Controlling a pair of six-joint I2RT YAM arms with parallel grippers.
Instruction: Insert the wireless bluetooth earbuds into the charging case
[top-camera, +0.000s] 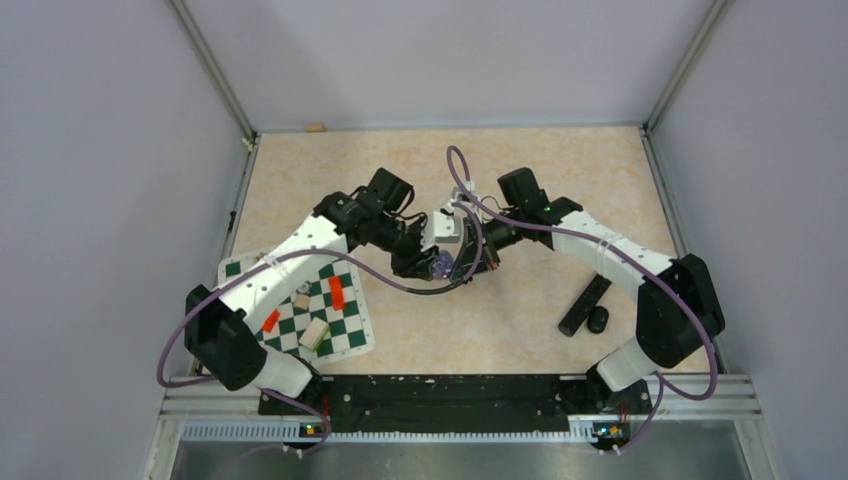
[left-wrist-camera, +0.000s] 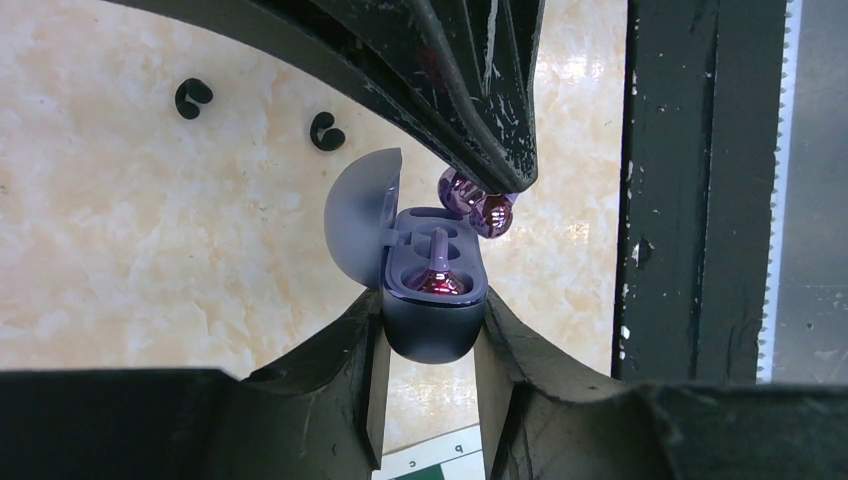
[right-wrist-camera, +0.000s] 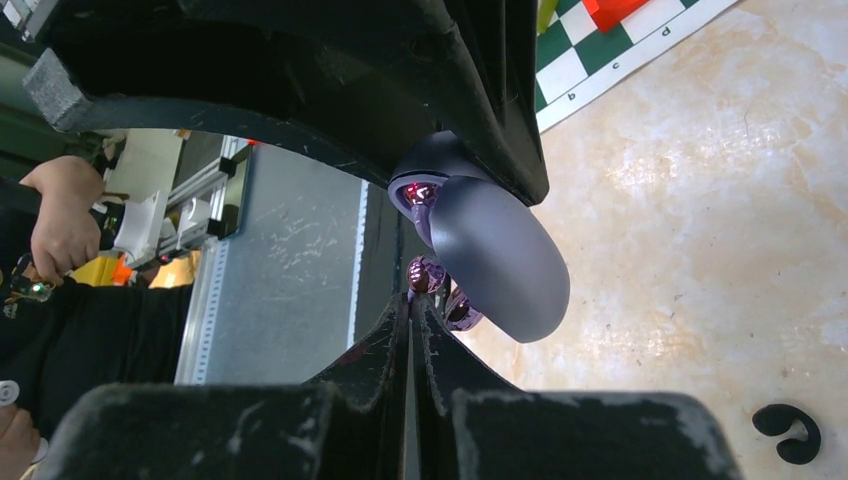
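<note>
In the left wrist view my left gripper is shut on the blue-grey charging case, held clear of the table with its rounded lid swung open. One metallic purple earbud sits in the near slot, stem up. The far slot looks empty. Just outside the case's upper right edge, a second purple earbud is at the tip of my right gripper. Its fingers are shut on this earbud's thin stem. The lid partly covers the case in the right wrist view.
Two black ear hooks lie on the table. A green-and-white checkered board with several small objects is at the left. A black bar and a black oval object rest at the right. The table's front middle is clear.
</note>
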